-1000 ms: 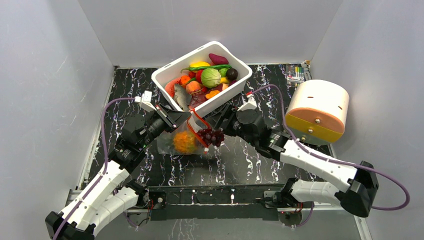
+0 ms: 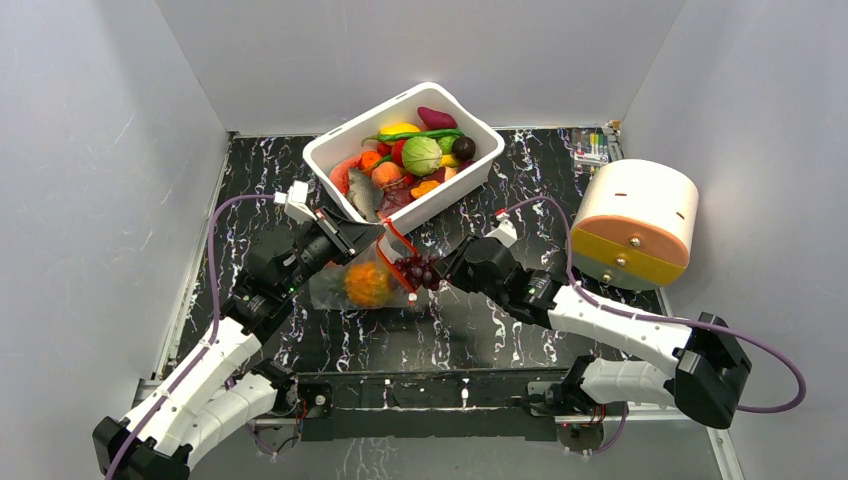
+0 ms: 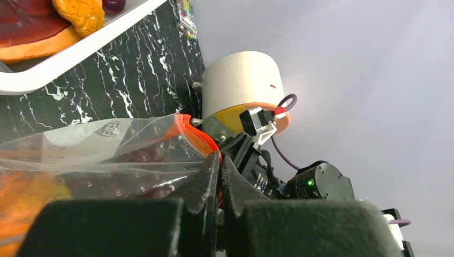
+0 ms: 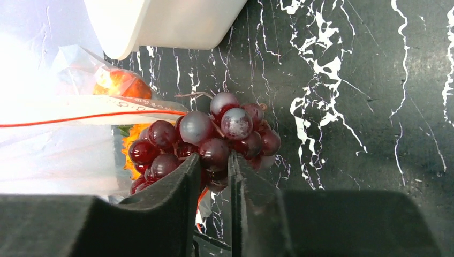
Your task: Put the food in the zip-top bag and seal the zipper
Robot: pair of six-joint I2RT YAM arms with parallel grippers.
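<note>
The clear zip top bag lies on its side with its red-edged mouth facing right. A yellow-orange food item is inside. My left gripper is shut on the upper edge of the bag's mouth. At the opening sits a bunch of dark red grapes, partly inside and partly sticking out to the right. My right gripper is at the grapes, its fingertips slightly apart with a grape showing between them. Whether they grip it cannot be told.
Behind the bag stands a white bin full of toy food, its near wall close to the left gripper. A cream and orange bread-shaped box occupies the right side. The dark marbled table is clear in front.
My right gripper has moved toward the front and now meets the grapes' right side. The bag and grapes shifted left. The left gripper has stayed nearly still.
</note>
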